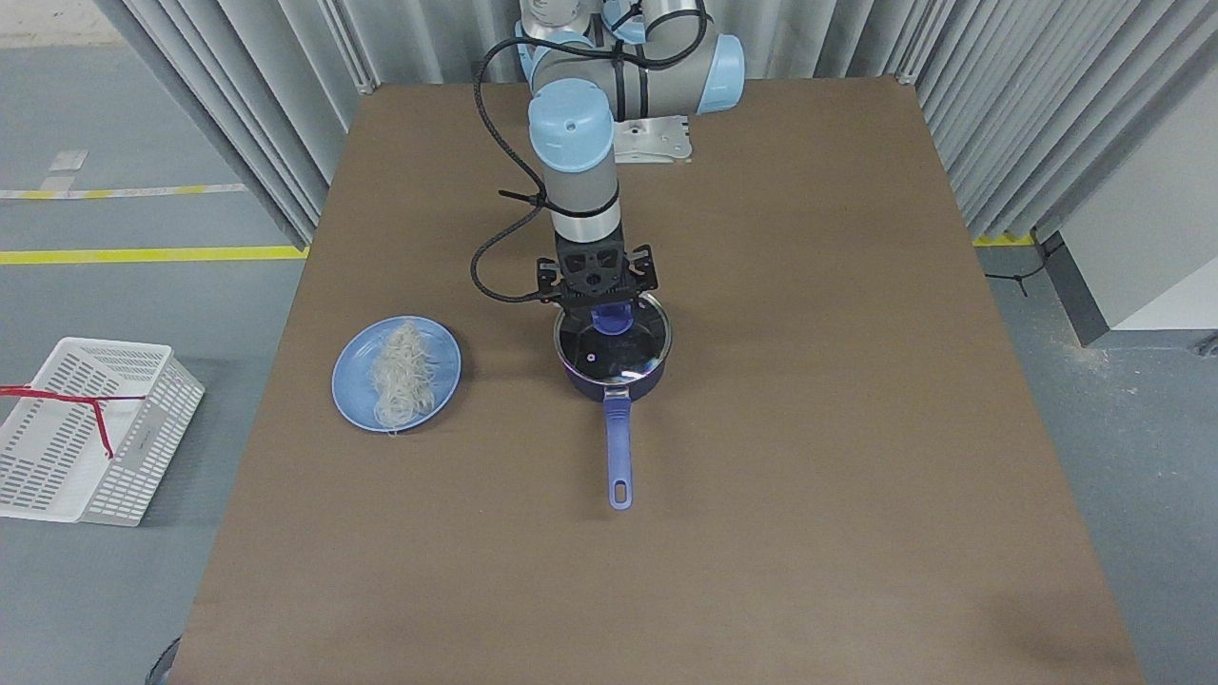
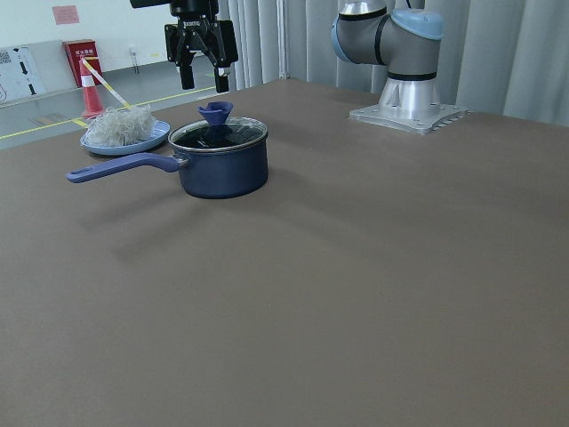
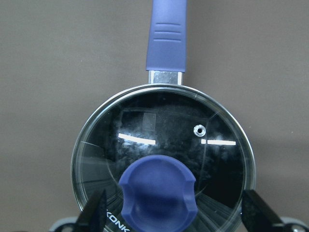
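A dark blue saucepan point(image 2: 222, 173) with a glass lid point(image 1: 605, 354) stands mid-table, its handle point(image 1: 618, 451) toward the front view's camera. The lid has a blue knob point(image 3: 158, 193). My gripper point(image 2: 202, 76) is open and hangs just above the knob, apart from it in the left view; in the wrist view its fingers flank the knob at the bottom edge.
A blue plate point(image 1: 348, 382) with white noodles point(image 1: 401, 371) lies left of the pan in the front view. The rest of the brown table point(image 1: 799, 479) is mostly clear. A white basket point(image 1: 154, 457) stands on the floor at left.
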